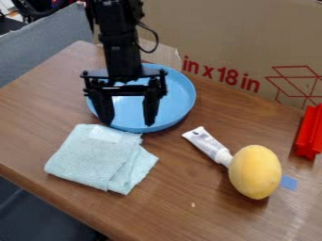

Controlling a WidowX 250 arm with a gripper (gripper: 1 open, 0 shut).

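Note:
My black gripper [126, 111] hangs over the near half of a round blue plate [178, 93], its two fingers apart and pointing down, with nothing seen between them. A folded pale blue cloth [98, 163] lies on the wooden table just in front of the plate, a little below the gripper. A white tube [202, 141] lies to the right of the plate, its cap end beside a yellow egg-shaped object [254, 172].
A red item [308, 132] sits at the right edge. A cardboard box [239, 38] stands behind. The bare wooden table [44, 108] is clear at left and at front right; its near edge drops off at lower left.

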